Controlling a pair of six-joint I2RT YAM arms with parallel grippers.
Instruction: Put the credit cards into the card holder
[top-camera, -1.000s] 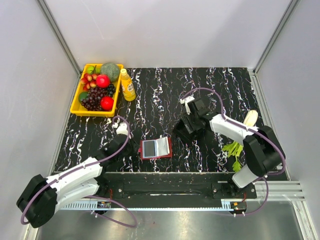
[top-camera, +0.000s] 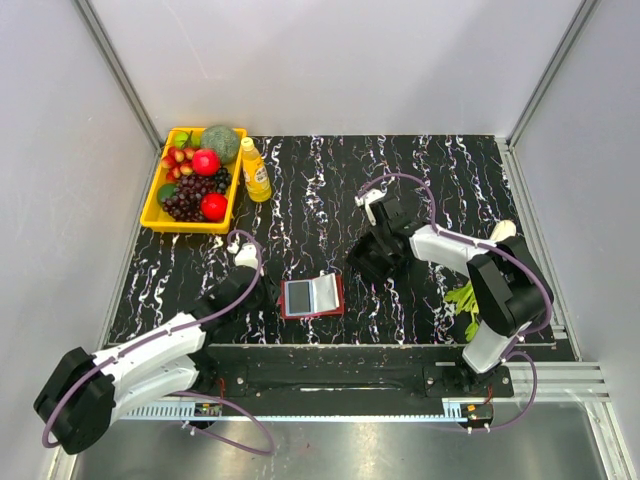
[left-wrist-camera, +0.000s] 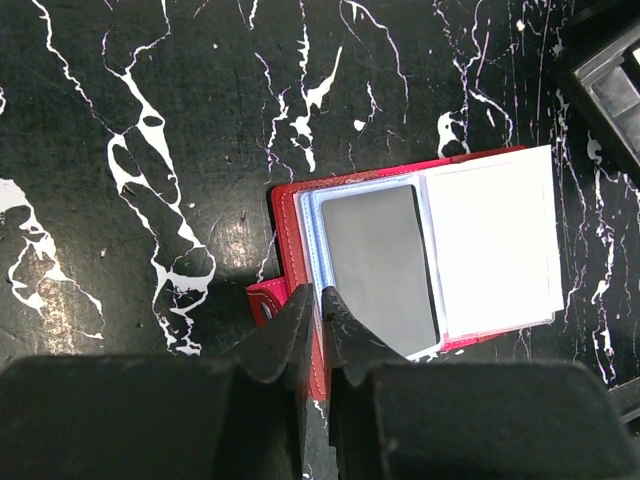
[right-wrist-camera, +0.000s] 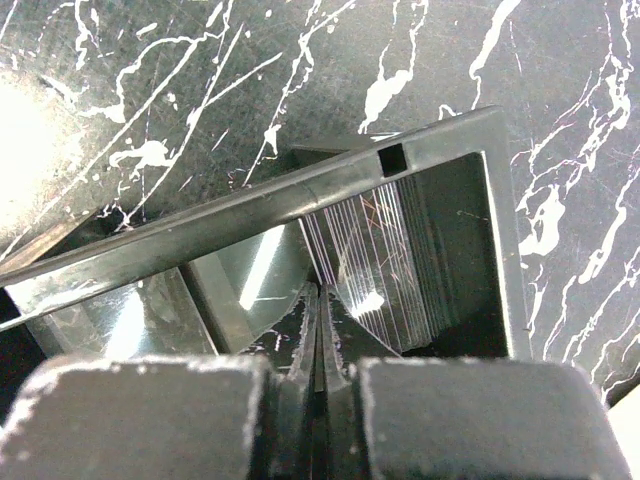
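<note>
The red card holder (top-camera: 341, 297) lies spread on the table, a grey panel (left-wrist-camera: 378, 262) on one side and a white one (left-wrist-camera: 496, 245) on the other. Over its left edge, in the left wrist view, my left gripper is shut with nothing between its fingers. The black box (right-wrist-camera: 255, 207) holds several clear cards: one broad card (right-wrist-camera: 247, 268) lies flat, and a row of thin cards (right-wrist-camera: 372, 262) leans to its right. Reaching into the box, my right gripper is shut on nothing; the cards are outside its fingers, which hide their lower part.
A yellow fruit basket (top-camera: 150, 205) and an orange bottle (top-camera: 256, 172) stand at the back left. Leafy vegetables (top-camera: 464, 302) lie at the right edge, by the right arm. The back middle of the table is free.
The right gripper has gone lower into the box. Its fingers closed at the row of thin cards in there but caught none of them. The left gripper stays almost still above the holder.
</note>
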